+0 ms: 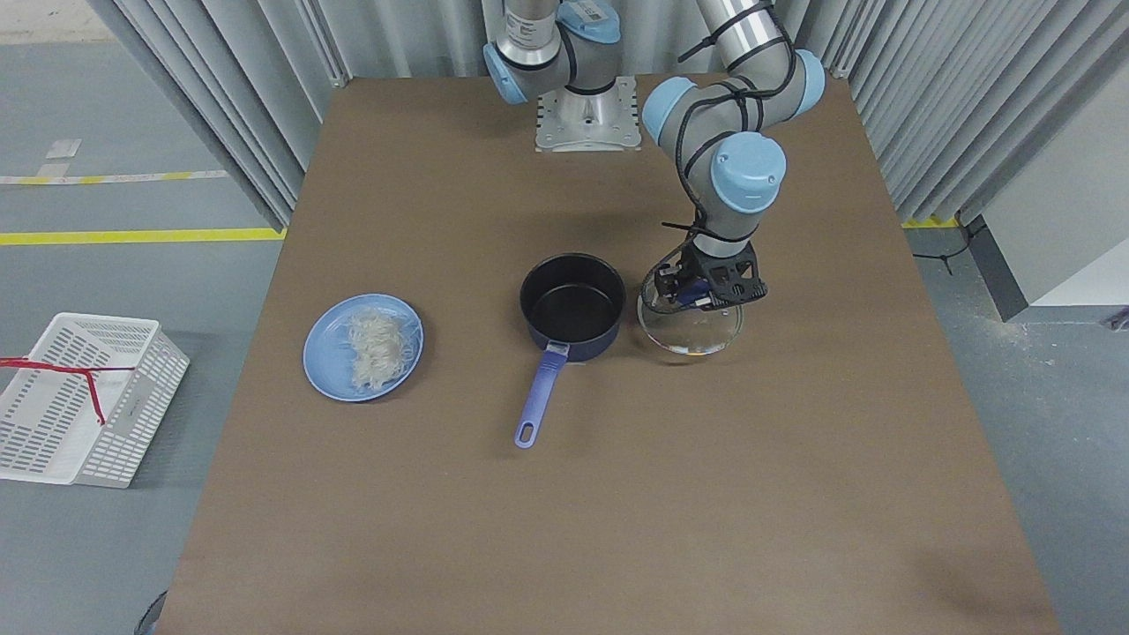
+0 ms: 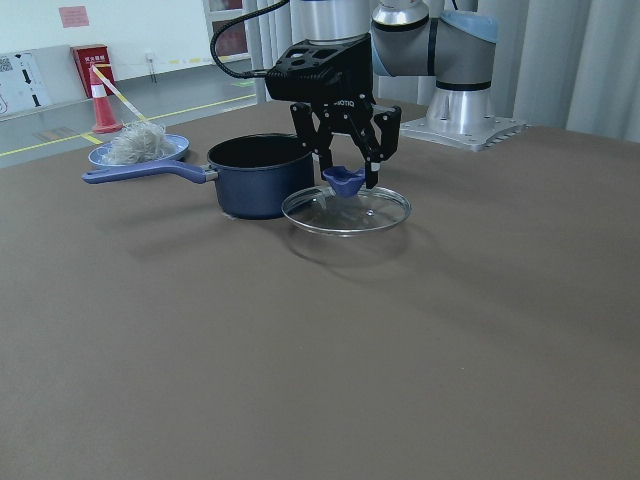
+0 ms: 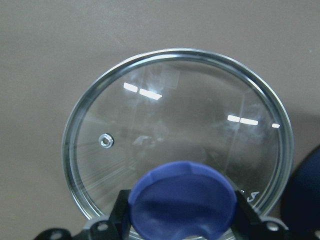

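My gripper (image 2: pixel 345 160) is shut on the blue knob (image 3: pixel 182 200) of a glass pot lid (image 1: pixel 690 333), holding it just to the right of the navy saucepan (image 1: pixel 571 296) in the front view, over the tabletop. The saucepan (image 2: pixel 262 190) is uncovered, its dark interior empty, its blue handle (image 1: pixel 541 397) pointing toward the front. In the left view the lid (image 2: pixel 346 222) hangs low beside the pan. A light blue plate (image 1: pixel 328 360) with pale noodles (image 1: pixel 376 346) sits to the pan's left.
My own arm (image 1: pixel 582 111) is mounted at the back of the table. The front and right of the tabletop (image 1: pixel 794 455) are clear. A white basket (image 1: pixel 127 434) is on the floor at the left.
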